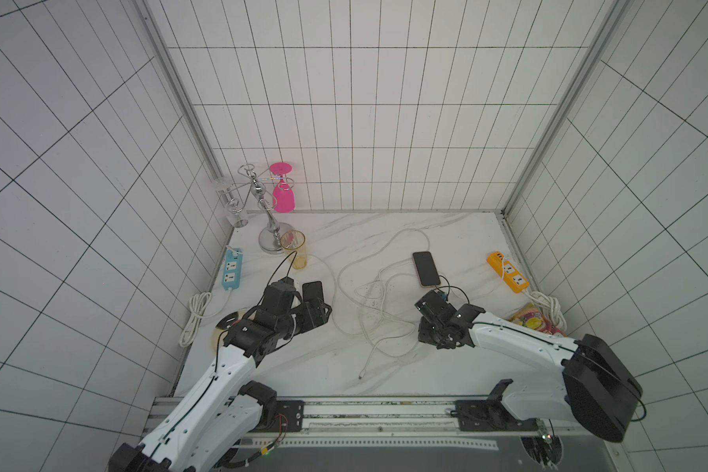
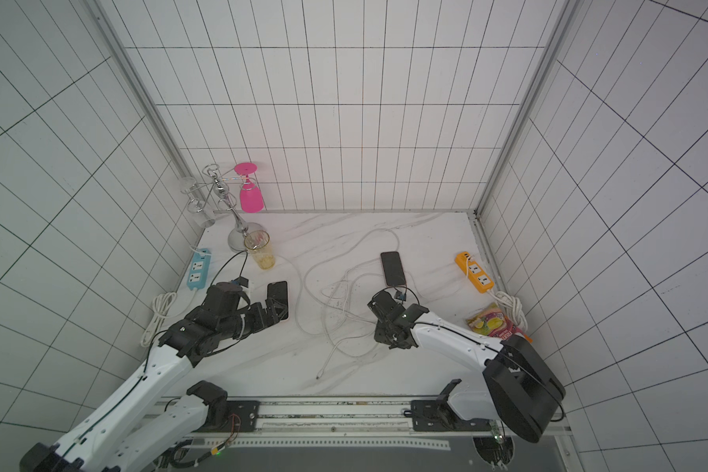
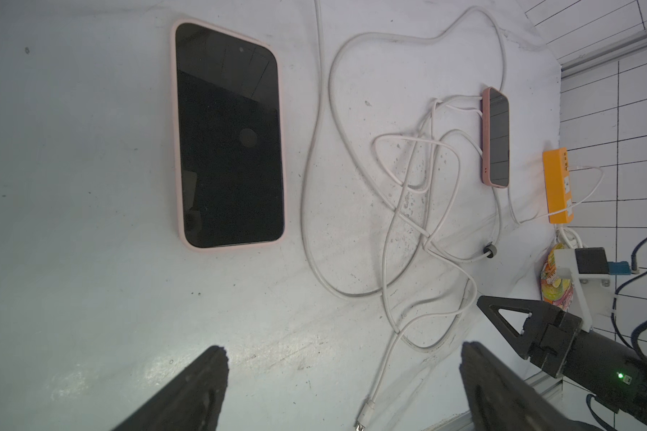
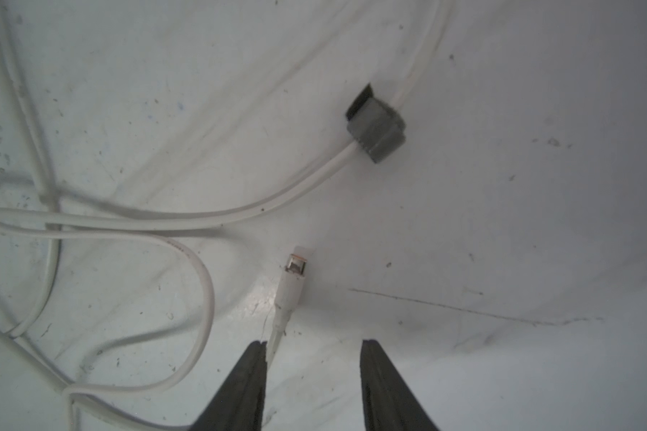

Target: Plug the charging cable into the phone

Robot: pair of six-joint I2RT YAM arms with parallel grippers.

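Observation:
A phone in a pink case [image 3: 228, 136] lies beneath my open left gripper in the left wrist view. A second phone [image 1: 426, 268] lies right of centre, toward the back. Tangled white cables [image 3: 431, 237] cover the middle. In the right wrist view, a white cable connector [image 4: 290, 287] lies on the table just beyond the fingertips of my right gripper, which is part open with nothing seen between its fingers. A grey clip [image 4: 376, 129] sits on another cable.
Blue [image 1: 232, 269] and orange [image 1: 508, 272] power strips lie at the sides. A metal stand [image 1: 275, 236] with glasses and a yellow glass [image 1: 295, 251] occupy the back left. A snack bag [image 2: 489, 322] lies at the right.

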